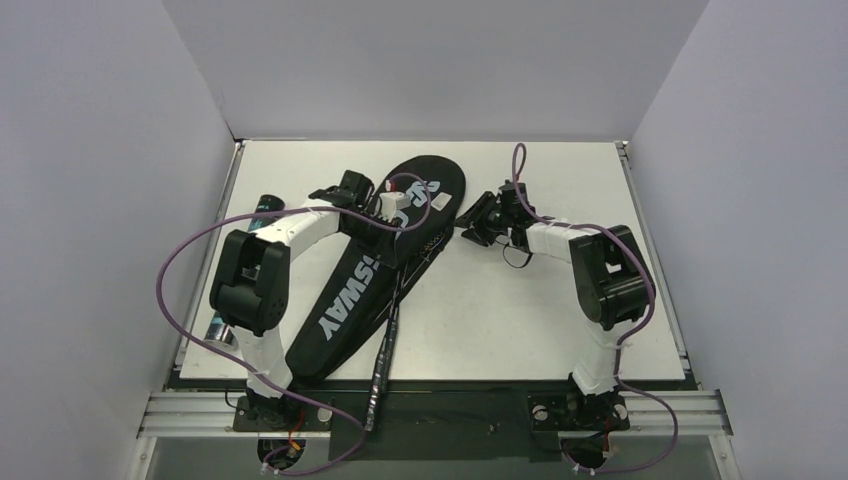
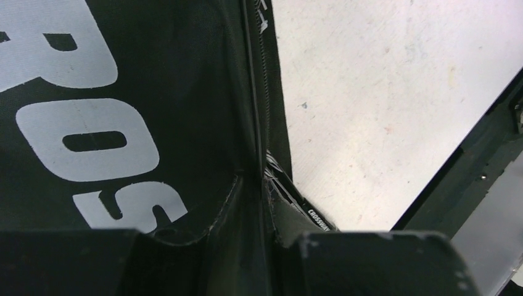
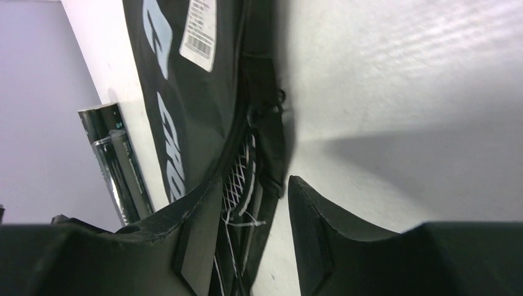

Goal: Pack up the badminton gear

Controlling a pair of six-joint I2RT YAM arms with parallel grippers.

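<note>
The black racket bag (image 1: pixel 350 290) with white lettering lies diagonally across the table. A racket's strung head (image 3: pixel 235 185) is partly within the bag's open side, while its shaft and dark handle (image 1: pixel 382 365) extend out past the table's front edge. Over the bag's middle, my left gripper has its fingers a little apart, with the bag's edge running between them. Whether they pinch the cloth is unclear. To the right of the bag's opening, my right gripper stands open, nothing between its fingers.
Along the left table edge is a dark tube (image 1: pixel 268 206), with a tube end (image 1: pixel 220 334) showing nearer the front; the left arm partly hides this side. The table's right half (image 1: pixel 500 330) is largely bare, apart from the right arm. Purple cables loop over both arms.
</note>
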